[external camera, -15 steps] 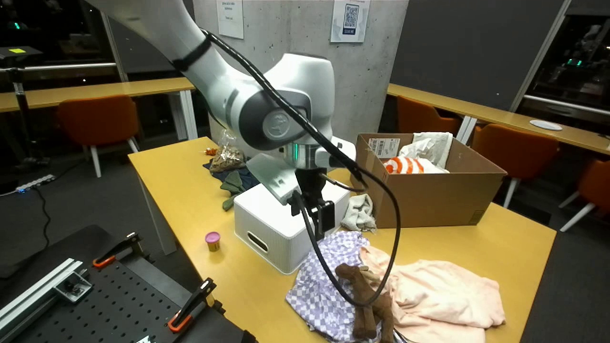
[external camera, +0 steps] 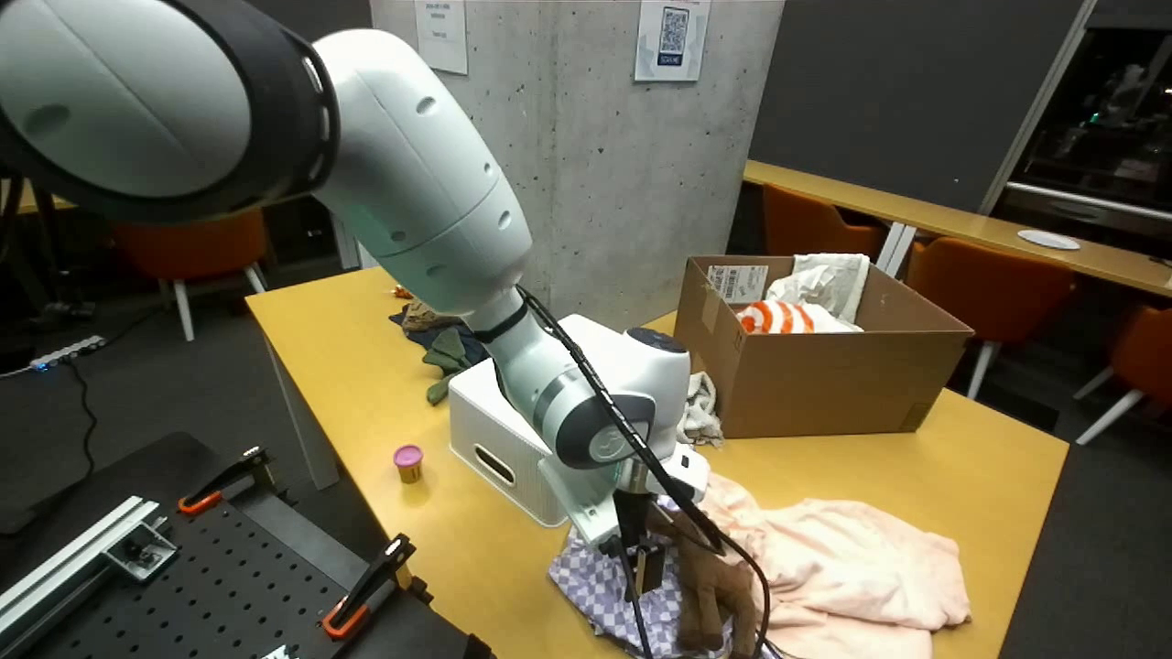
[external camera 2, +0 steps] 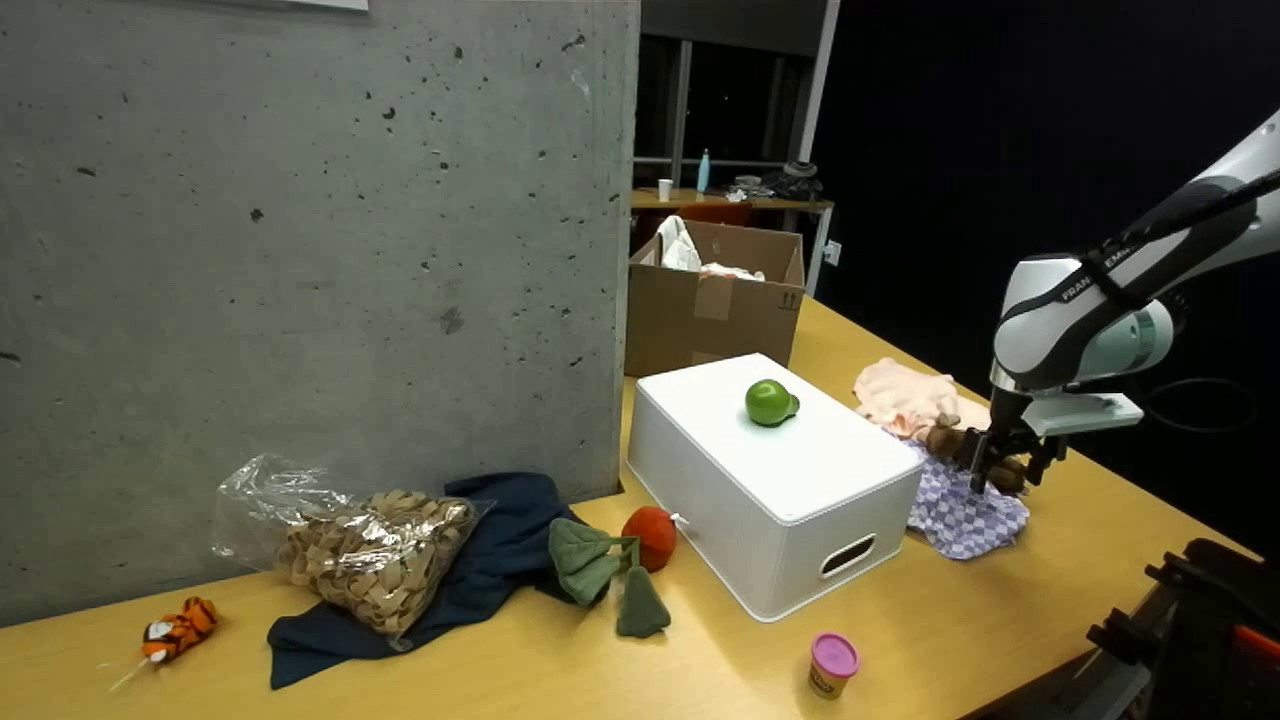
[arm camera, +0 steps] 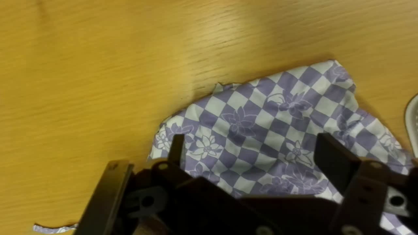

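My gripper stands open low over a purple-and-white checkered cloth [arm camera: 250, 129], which shows between its two fingers in the wrist view. Whether the fingertips touch the cloth I cannot tell. In exterior view 1 the arm partly covers the cloth [external camera: 571, 573] and a brown plush toy [external camera: 699, 582] lying on it. Beside them a pale pink cloth [external camera: 868, 560] is spread on the table. From exterior view 2 the gripper [external camera 2: 1005, 474] appears above the checkered cloth [external camera 2: 954, 510], close to the plush toy.
A white box [external camera 2: 768, 480] carries a green fruit-like object [external camera 2: 770, 402]. Behind stands an open cardboard box [external camera: 824, 379] with cloths inside. A small pink-lidded tub [external camera: 407, 461] sits near the table edge. Bare table [arm camera: 98, 78] lies beside the checkered cloth.
My arm has come down and forward, from beside the white box to low over the checkered cloth. The cloths, plush toy and boxes look unmoved.
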